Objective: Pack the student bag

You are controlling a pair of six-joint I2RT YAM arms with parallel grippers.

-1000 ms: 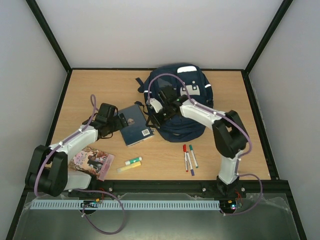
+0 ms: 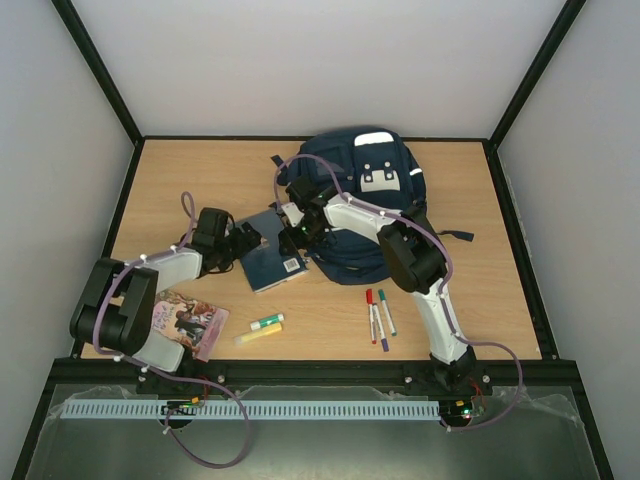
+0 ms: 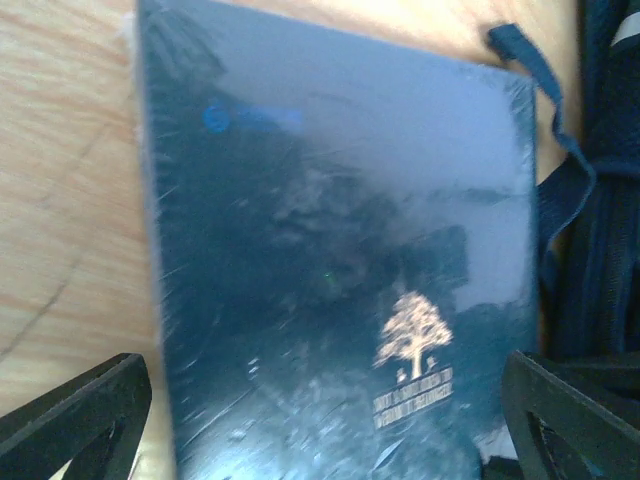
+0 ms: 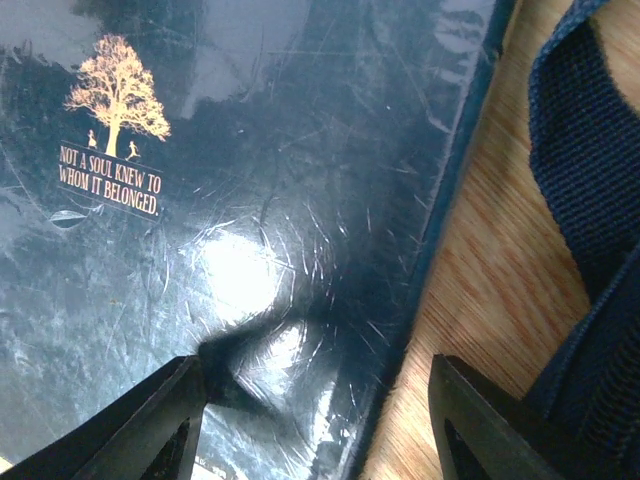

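Observation:
A dark blue book (image 2: 268,262) with a gold tree print lies flat on the table, left of the navy backpack (image 2: 372,150). Over the book's left side my left gripper stands open, its fingers empty and wide apart across the cover. At the opposite side my right gripper is part open: one finger (image 4: 165,420) is above the cover, the other above bare wood beyond the book's edge. Whether either touches the book cannot be told. Part of the backpack is hidden under the right arm.
A picture-covered pink book (image 2: 190,322) lies front left, partly under the left arm. Near the front are a green glue stick (image 2: 267,322), a yellow marker (image 2: 259,334) and several pens (image 2: 377,322). A backpack strap (image 4: 590,160) lies close to the right gripper.
The right arm has moved left, from over the backpack to the book's right edge. My left gripper shifted slightly up and right over the book. The book has not visibly moved.

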